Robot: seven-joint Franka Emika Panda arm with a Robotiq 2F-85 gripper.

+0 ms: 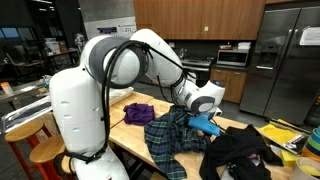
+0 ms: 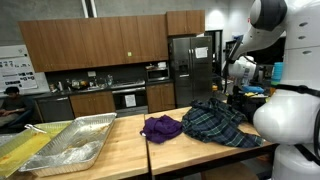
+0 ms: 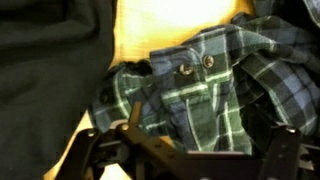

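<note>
A dark green and navy plaid shirt lies crumpled on the wooden table, with two buttons showing on its placket in the wrist view. Over it hangs my gripper, close to the cloth at the shirt's right side. Its fingers stand wide apart in the wrist view, and the gripper is open, with plaid fabric visible below and between them. Whether the fingertips touch the shirt, I cannot tell. Black cloth lies to the left in the wrist view, and also right of the shirt as a dark heap.
Purple cloth rests at the table's far left. Foil trays stand on the left in exterior view 2. Yellow items and a green container sit at the right edge in exterior view 1. Bare wood shows at the table's front.
</note>
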